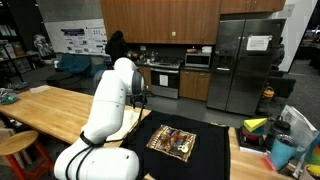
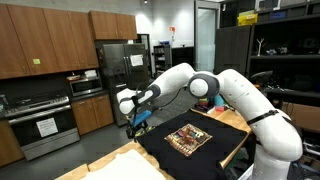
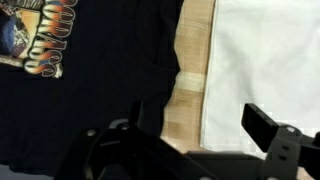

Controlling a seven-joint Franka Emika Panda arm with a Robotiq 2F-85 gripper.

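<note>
A black T-shirt with a colourful printed picture lies spread on the wooden table. In the wrist view the black cloth fills the left side, its sleeve and edge slightly uneven, with part of the print at the upper left. A white cloth lies flat on the right, a strip of bare wood between the two. My gripper hangs above that strip, open, its fingers wide apart and nothing between them. Exterior view 2 shows the gripper over the table, at the shirt's left edge.
At the table's right stand a blue container and several coloured items, close to the shirt. Bare wooden tabletop stretches to the left. A red stool is beside the table.
</note>
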